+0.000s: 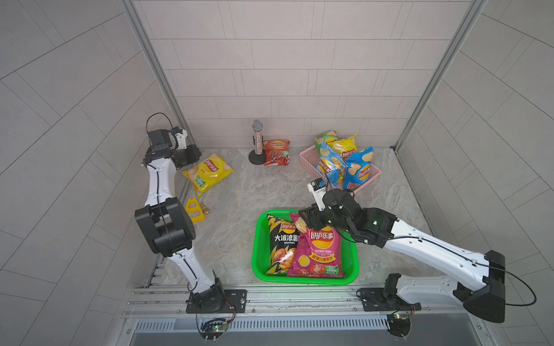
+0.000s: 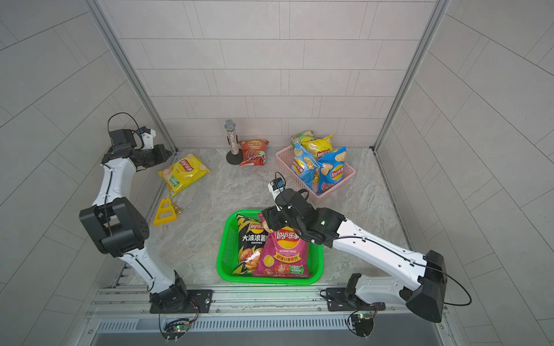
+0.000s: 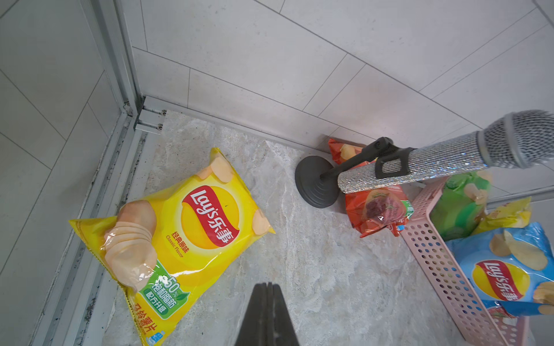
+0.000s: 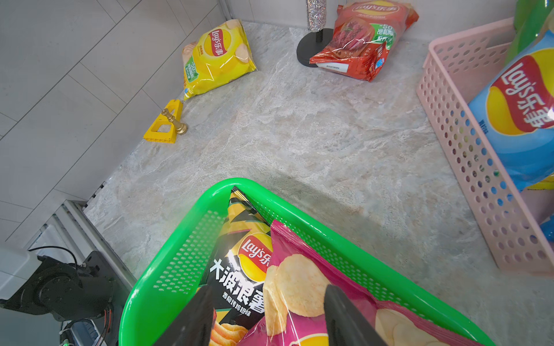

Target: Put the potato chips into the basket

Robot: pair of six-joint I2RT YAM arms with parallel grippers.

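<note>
The yellow Lay's bag (image 1: 209, 174) lies on the table by the left wall. My left gripper is shut, with nothing visible between its fingers; in the top left view it hangs just behind and left of that bag, apart from it in the wrist view. A green basket (image 1: 257, 253) at the front holds a black chip bag (image 1: 281, 253) and a pink chip bag (image 1: 314, 256) side by side. Over its back edge, my right gripper stands part open above both bags, its fingers apart. A red chip bag (image 3: 375, 210) leans by the back wall.
A pink basket (image 4: 473, 155) with several chip bags, blue, yellow and green, stands back right. Beside the red bag is a microphone (image 1: 258, 135) on a black stand. A yellow frame (image 4: 158, 133) and small brass piece (image 4: 175, 121) lie left. The table's middle is clear.
</note>
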